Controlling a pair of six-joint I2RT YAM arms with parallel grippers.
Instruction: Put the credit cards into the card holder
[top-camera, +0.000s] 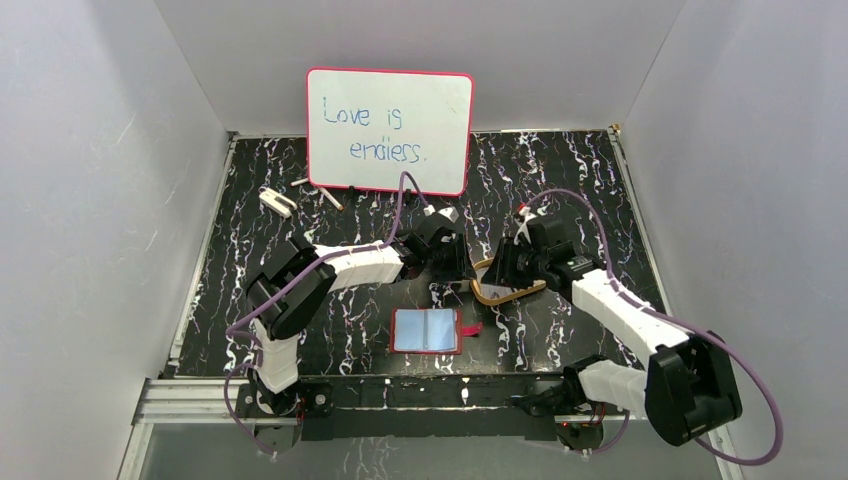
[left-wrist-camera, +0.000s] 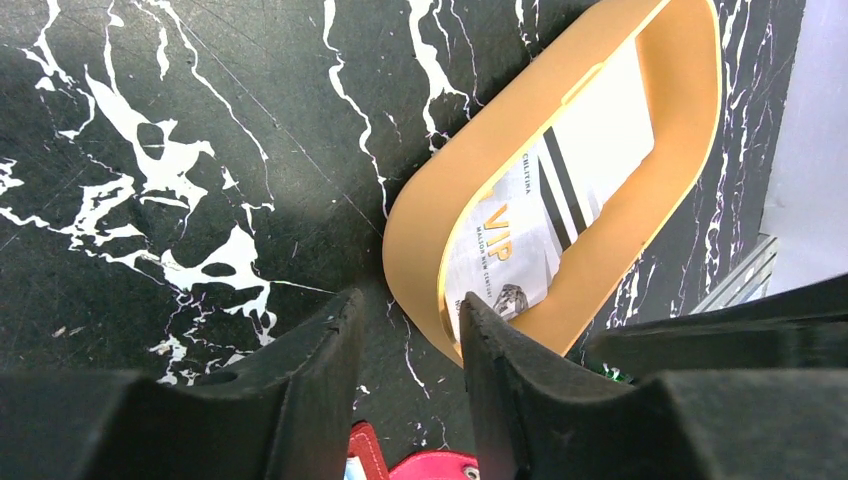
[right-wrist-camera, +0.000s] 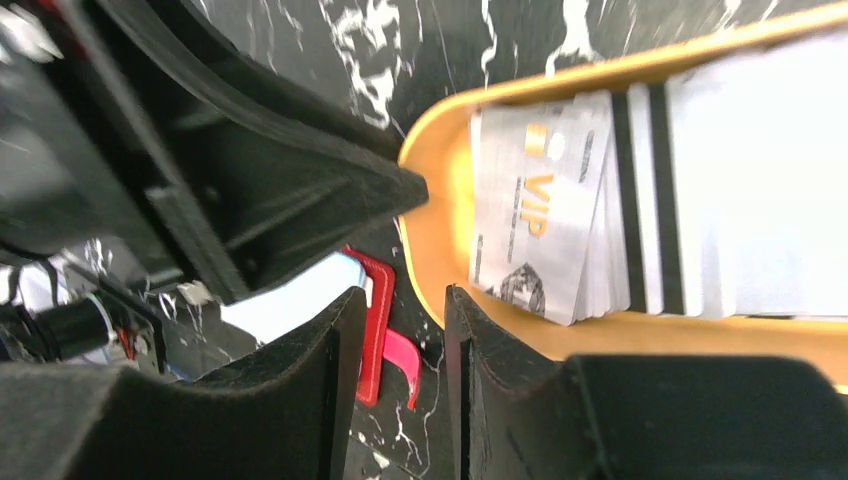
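Observation:
An orange oval tray (left-wrist-camera: 420, 240) holds a stack of white cards marked VIP (right-wrist-camera: 535, 205), with dark stripes beside the lettering. My left gripper is part open at the tray's left end, with its fingertips near the rim and nothing visibly held. My right gripper is part open over the tray's near left corner, nothing seen between its fingers. The two grippers are close together. The open red card holder (top-camera: 424, 330), with clear blue-looking sleeves, lies at the front middle of the table.
A whiteboard (top-camera: 390, 130) stands at the back. A white eraser (top-camera: 278, 202) and markers (top-camera: 330, 197) lie at the back left. The dark marble table is clear at the back right and front left.

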